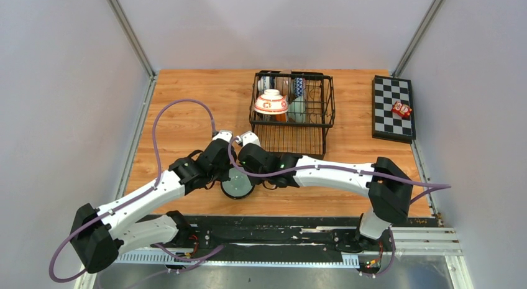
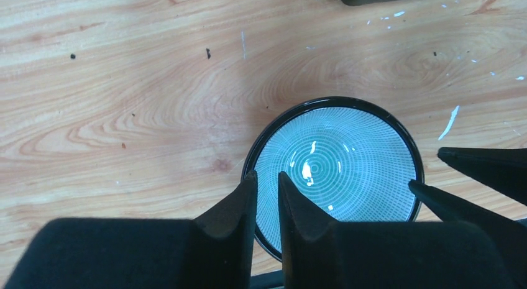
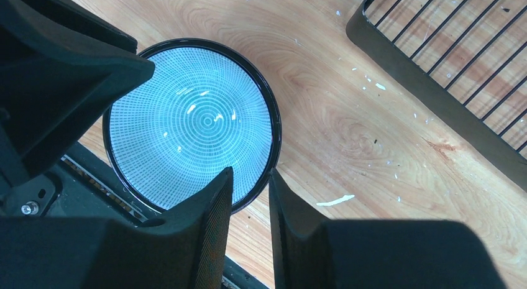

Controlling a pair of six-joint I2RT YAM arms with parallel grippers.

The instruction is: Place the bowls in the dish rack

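Note:
A pale blue bowl with a black rim (image 1: pixel 238 184) (image 2: pixel 332 165) (image 3: pixel 192 121) lies face up on the table under both grippers. My left gripper is part open over the bowl's left side, and the other gripper's dark fingers reach in from the right. My right gripper is part open at the bowl's rim, with a narrow gap between its tips; whether either tip touches it I cannot tell. The dish rack (image 1: pixel 327 102) (image 3: pixel 429 84) holds several bowls, including an upturned white and red one (image 1: pixel 271 104).
A checkerboard (image 1: pixel 388 127) with a red packet (image 1: pixel 402 110) lies at the right edge. The table's left part (image 1: pixel 174 102) is clear. The rack's front edge is close to the bowl.

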